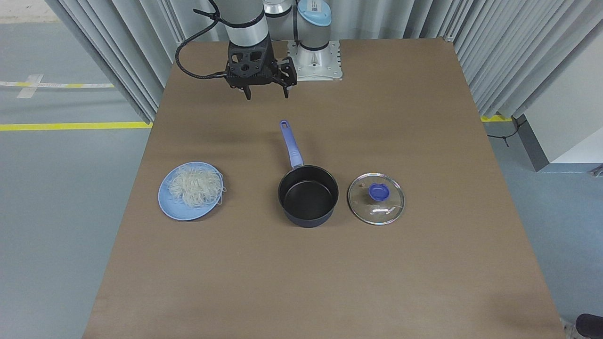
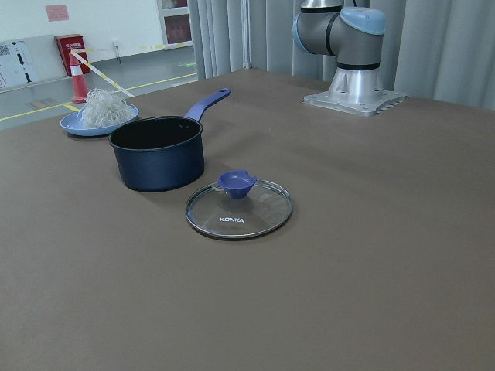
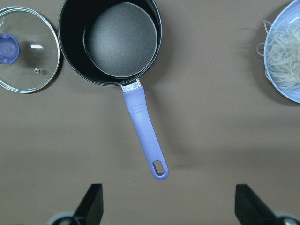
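A dark saucepan (image 1: pixel 308 200) with a lilac handle (image 1: pixel 291 141) pointing toward the robot stands mid-table. A blue plate (image 1: pixel 169 200) holding white noodles (image 1: pixel 193 186) lies to one side of it, and a glass lid (image 1: pixel 376 206) with a blue knob to the other. My gripper (image 1: pixel 266 95) is above the back of the table, short of the handle's end; in the wrist view its fingertips (image 3: pixel 96 199) are spread wide at the lower edge, with nothing between them.
The brown table (image 1: pixel 316 271) is otherwise clear, with free room in front and on both sides. The robot's base (image 1: pixel 319 70) stands at the back edge.
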